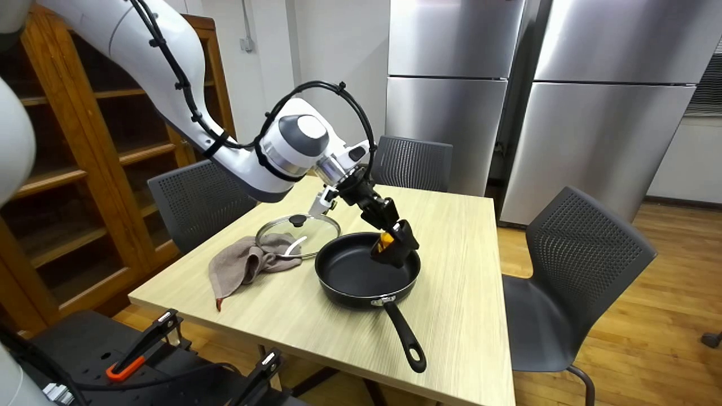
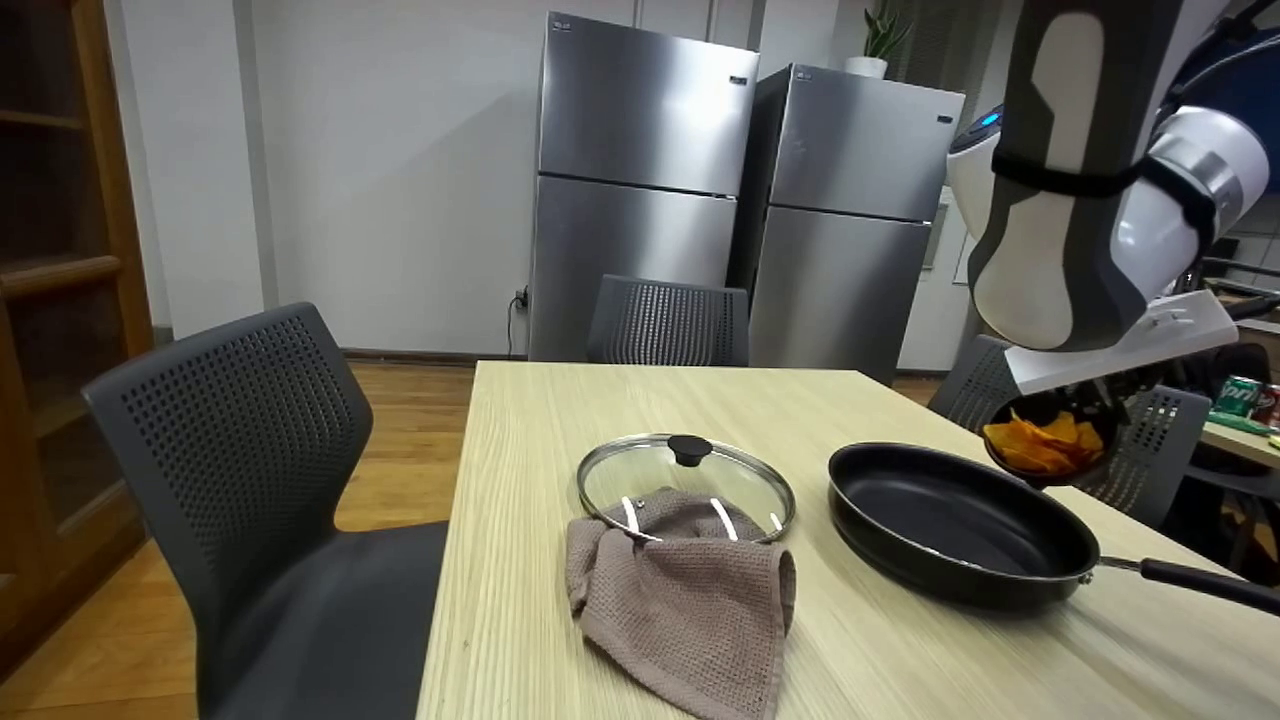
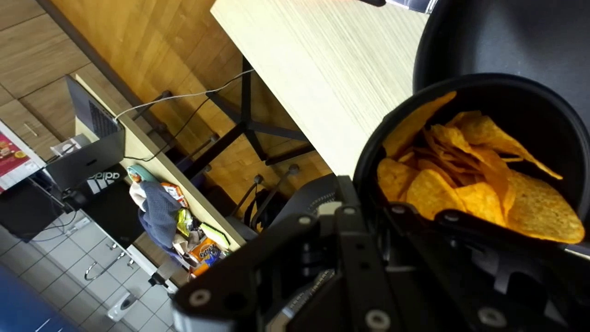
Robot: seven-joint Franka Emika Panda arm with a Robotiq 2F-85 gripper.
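Observation:
A black bowl (image 3: 575, 160) holds several orange chips (image 3: 470, 177), and my gripper (image 1: 399, 233) is shut on it. In both exterior views the bowl is tilted on its side, its mouth turned toward the pan, with the chips (image 2: 1046, 442) inside. The black frying pan (image 1: 352, 269) lies on the table under and beside the bowl; its visible inside is empty. The wrist view shows the bowl overlapping the edge of the pan (image 3: 525, 38). My fingertips are partly hidden where they meet the bowl.
A glass lid (image 2: 684, 480) with a black knob rests on a brown cloth (image 2: 696, 600) left of the pan. The pan's handle (image 1: 406, 338) points toward the table's front. Bare table (image 1: 463, 291) lies right of the pan. Chairs stand around.

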